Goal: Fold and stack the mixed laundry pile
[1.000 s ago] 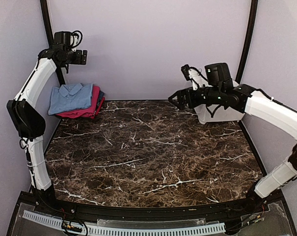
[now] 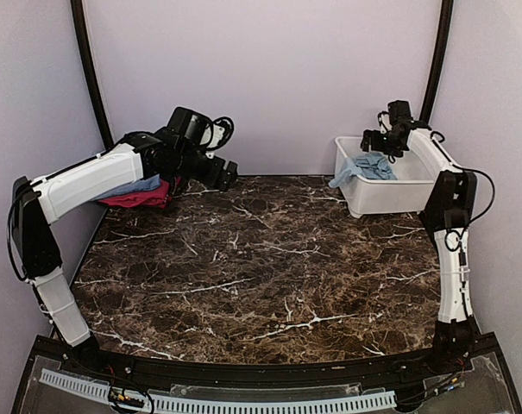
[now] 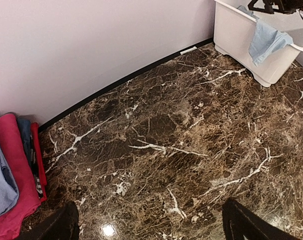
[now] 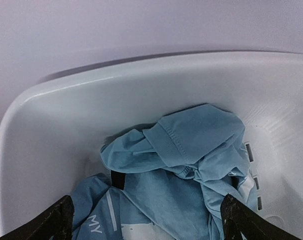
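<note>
A white bin [image 2: 390,198] at the back right holds crumpled blue clothing [image 4: 181,145], one piece with white lettering, part draping over its left rim. My right gripper [image 2: 371,142] is over the bin, open, with the clothing below its fingers. My left gripper [image 2: 223,175] stands open above the table, right of a folded stack [image 3: 13,170] of light blue, red and dark cloth at the back left; it holds nothing.
The marble-patterned table [image 2: 269,267] is clear through the middle and front. Walls enclose it at the back and both sides.
My left arm has come from above the stack toward the middle and lower. My right gripper has moved back and right from above the table to over the bin.
</note>
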